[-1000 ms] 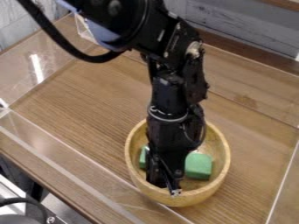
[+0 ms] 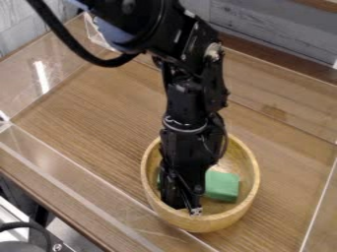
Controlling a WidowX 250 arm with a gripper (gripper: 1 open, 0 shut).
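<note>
The black gripper (image 2: 190,197) reaches down into a pale wooden bowl (image 2: 242,208) at the lower middle of the view, its tips low inside. A green block (image 2: 223,186) lies in the bowl at the right of the fingers, and a bit of green also shows at their left, mostly hidden. The gripper looks shut; whether anything is between its fingertips is hard to see.
The wooden table (image 2: 79,113) is clear to the left and right of the bowl. A pale wall or ledge runs along the back. A dark cable lies at the lower left edge.
The arm's upper part has shifted slightly left since about a second ago. The gripper's tips remain down in the bowl.
</note>
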